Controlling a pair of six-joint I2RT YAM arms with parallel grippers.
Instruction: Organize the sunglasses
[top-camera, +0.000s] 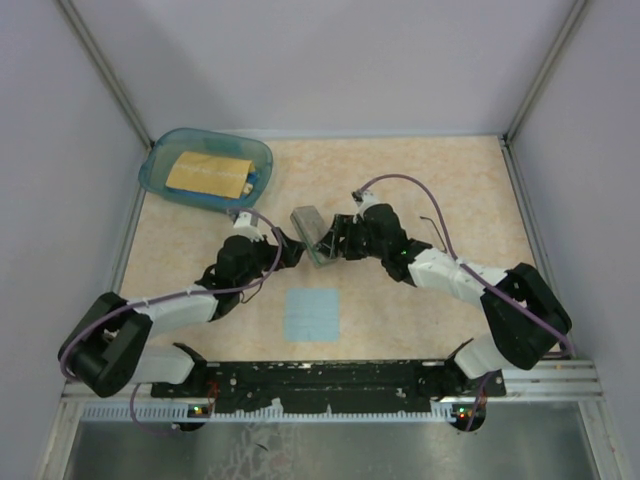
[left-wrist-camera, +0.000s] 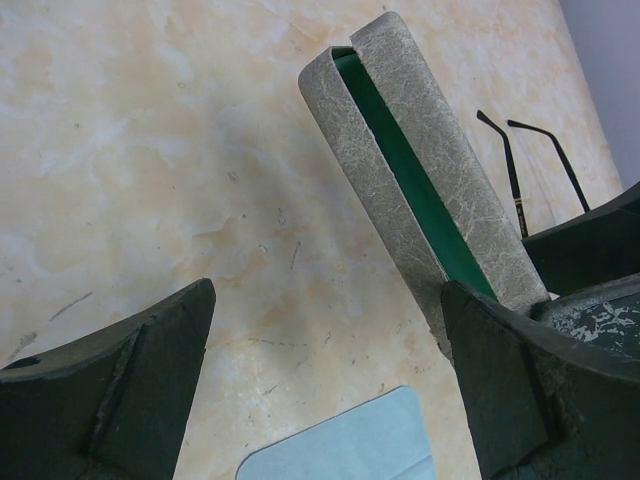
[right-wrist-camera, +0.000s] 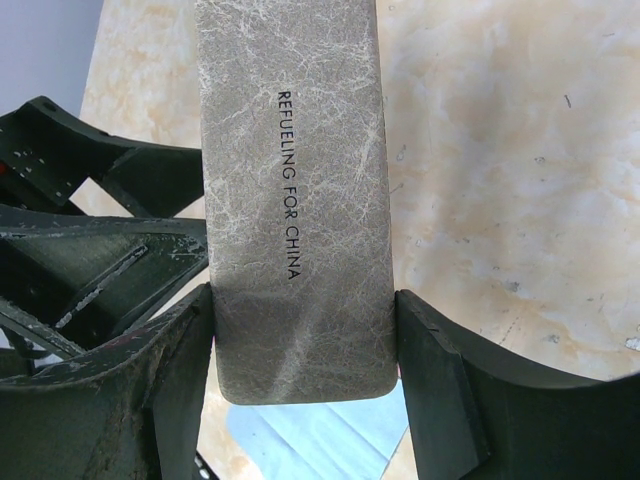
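Note:
A grey glasses case, printed "REFUELING FOR CHINA" and showing a green slot in the left wrist view, is held at its end between the fingers of my right gripper. My left gripper stands open beside it, its right finger touching or very near the case's side. Dark temples of the sunglasses show beyond the case in the left wrist view; at the right a thin dark line appears in the top view. A light-blue cloth lies below on the table.
A teal tray with a yellow item stands at the back left. The table is clear at the back right; walls bound it at the back and sides.

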